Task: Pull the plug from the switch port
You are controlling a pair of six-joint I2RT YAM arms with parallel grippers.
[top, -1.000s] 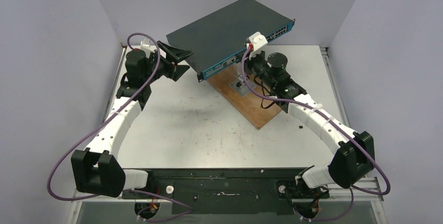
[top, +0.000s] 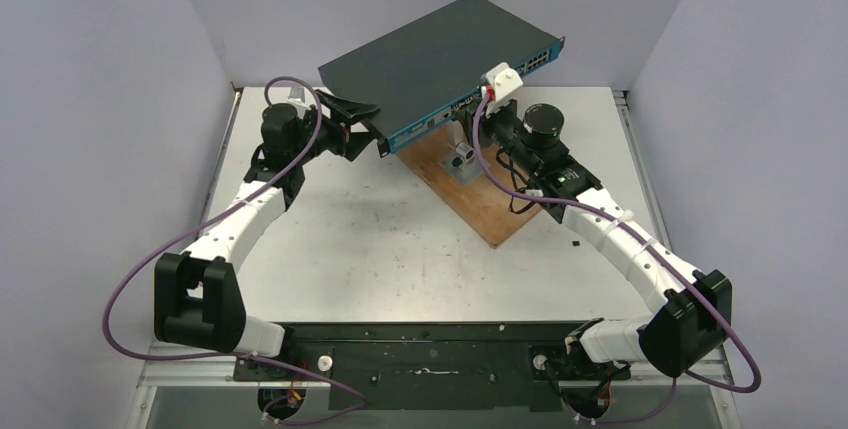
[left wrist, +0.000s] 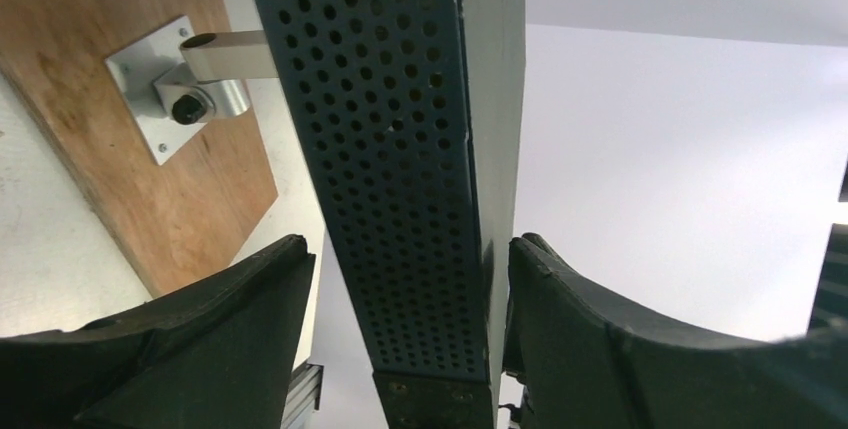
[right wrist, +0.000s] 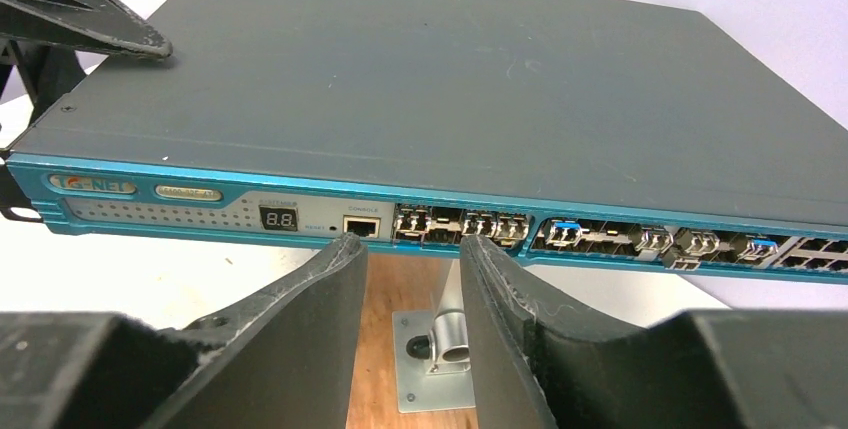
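Note:
The dark switch (top: 430, 59) with a teal front (right wrist: 200, 189) fills the right wrist view, its row of ports (right wrist: 610, 239) holding several metal modules; which piece is the plug I cannot tell. My left gripper is open around the perforated side (left wrist: 385, 149) of the switch at its left end, a finger on each side. My right gripper is part open just in front of the front panel, below the console port (right wrist: 360, 227), with nothing visible between its fingers.
The switch stands on a metal bracket (left wrist: 145, 89) fixed to a wooden board (top: 490, 219). The bare white table (top: 340, 249) is free in front; grey walls enclose both sides and the back.
My left gripper has moved right onto the switch's left end. My right arm has shifted slightly right.

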